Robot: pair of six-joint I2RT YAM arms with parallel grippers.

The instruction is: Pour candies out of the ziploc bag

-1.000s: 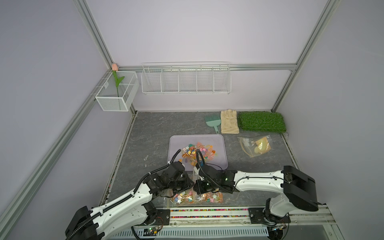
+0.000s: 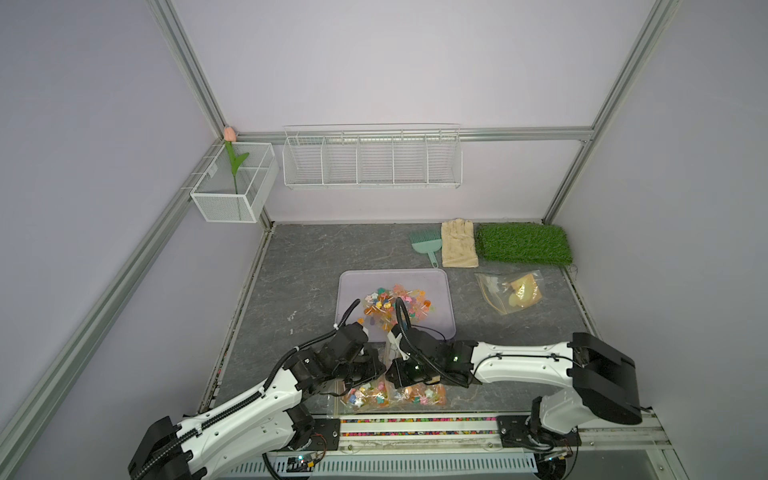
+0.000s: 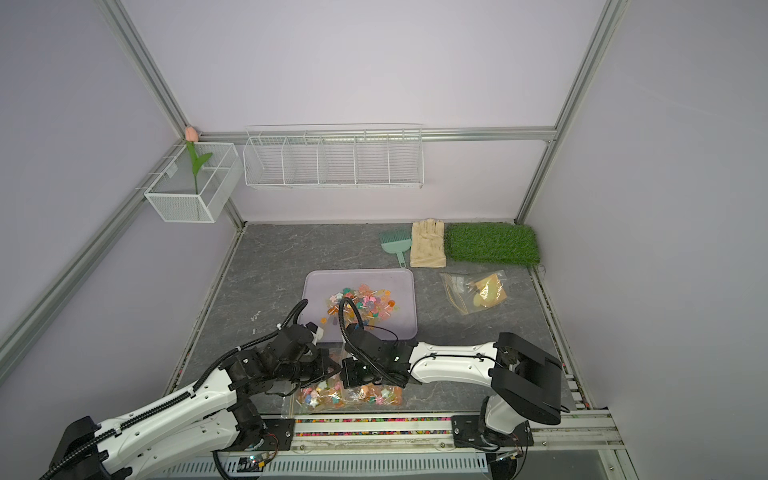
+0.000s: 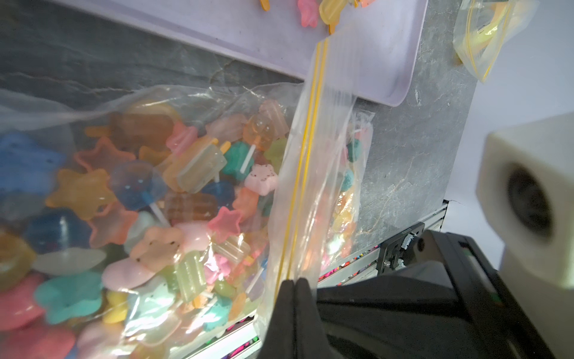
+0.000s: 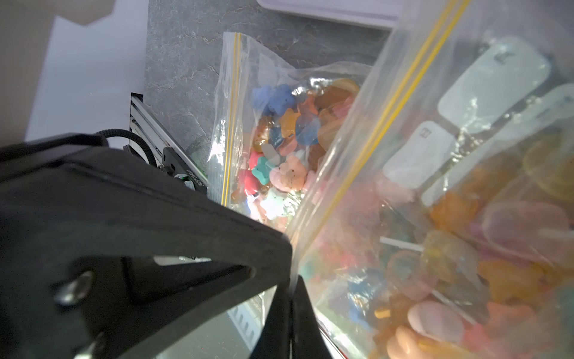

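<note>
Two clear ziploc bags of colourful candies lie side by side in front of the arms: the left bag [image 2: 365, 397] and the right bag [image 2: 432, 394]. The right bag's yellow-lined zip edge [image 5: 382, 125] faces left and stands up over the left bag's side. My left gripper is shut, with that edge's thin film running to its fingertips. From the other side, my right gripper is shut on the film of the same edge. Behind the grippers lies a pale purple tray [image 2: 348, 292] with loose candies [image 2: 400, 305] on it.
A ziploc bag with yellowish contents [image 2: 512, 291] lies right of the tray. A green brush [image 2: 426, 242], a beige glove [image 2: 458, 243] and a grass mat [image 2: 524, 243] line the back. The left side of the table is clear.
The right arm has shifted very slightly to the right. My left arm and the bags look unmoved.
</note>
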